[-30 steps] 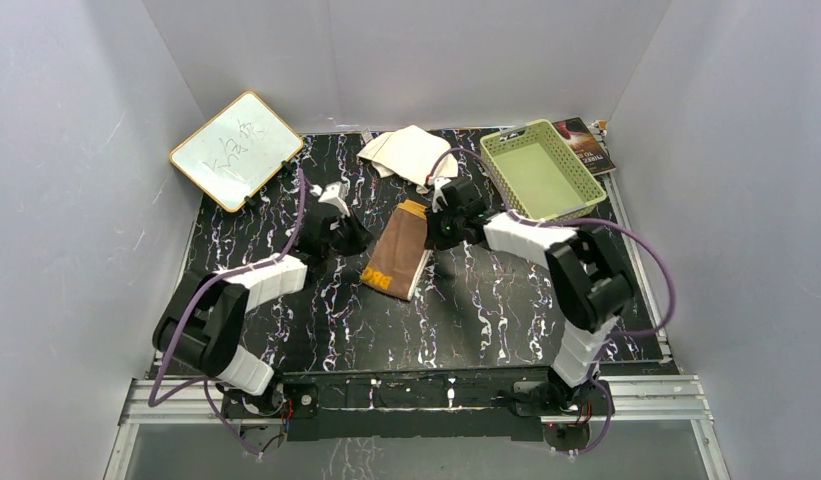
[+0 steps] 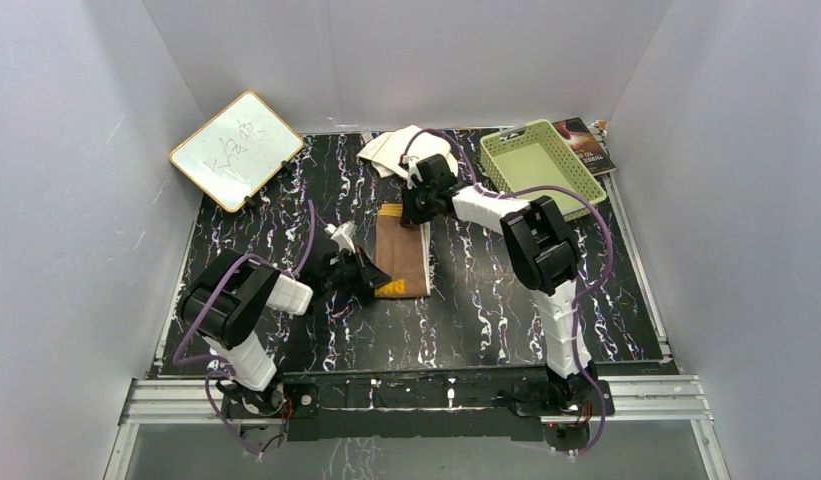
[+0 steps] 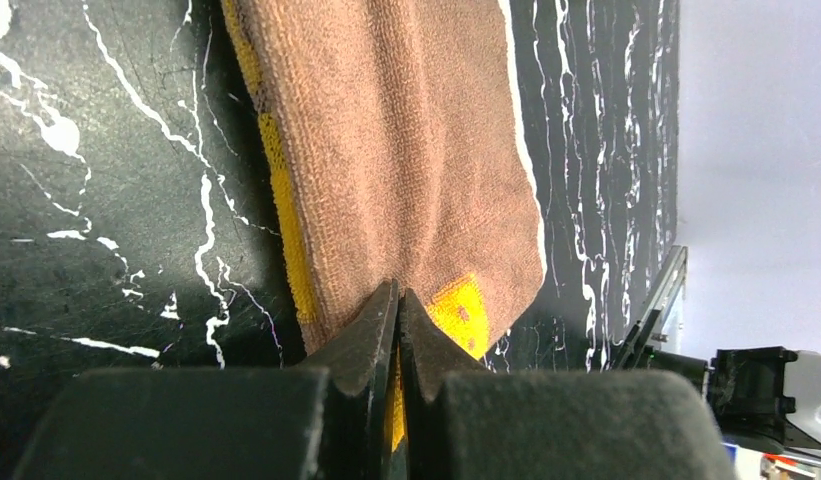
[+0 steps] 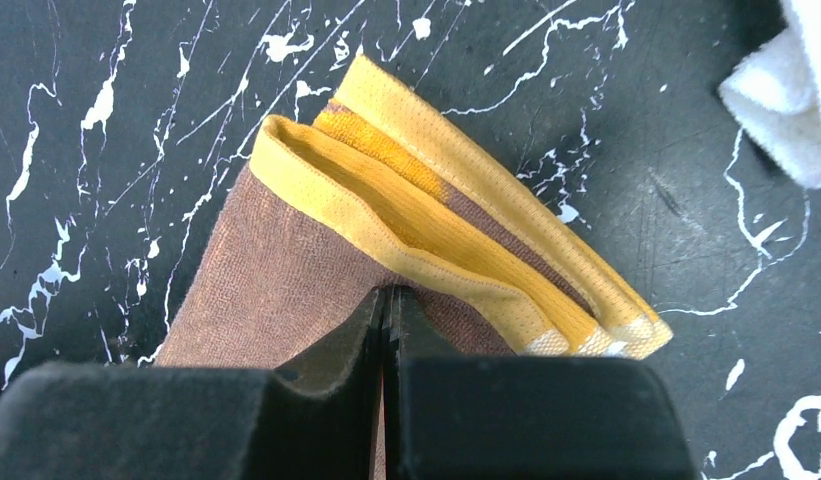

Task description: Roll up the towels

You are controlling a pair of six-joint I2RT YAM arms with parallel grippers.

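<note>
The brown towel (image 2: 401, 252) with yellow end bands lies folded into a narrow upright strip mid-table. My left gripper (image 2: 383, 283) is shut at its near left corner. In the left wrist view, the left fingertips (image 3: 386, 315) touch the brown towel (image 3: 386, 150) beside a yellow patch; a thin strip of yellow cloth shows between them. Near the far end, my right gripper (image 2: 409, 220) is also shut. The right wrist view has its fingertips (image 4: 374, 312) pressed on the cloth just below the yellow layered end (image 4: 386, 225), with nothing clearly visible between them.
White towels (image 2: 411, 150) lie stacked at the back, close behind the right gripper. A green basket (image 2: 589, 192) stands back right beside a book (image 2: 583, 146). The whiteboard (image 2: 236, 150) leans at back left. Front centre and right table are clear.
The towel has turned from slanted to nearly straight up and down. My left gripper came right and down onto its near corner; the right one moved left and slightly away over its far end.
</note>
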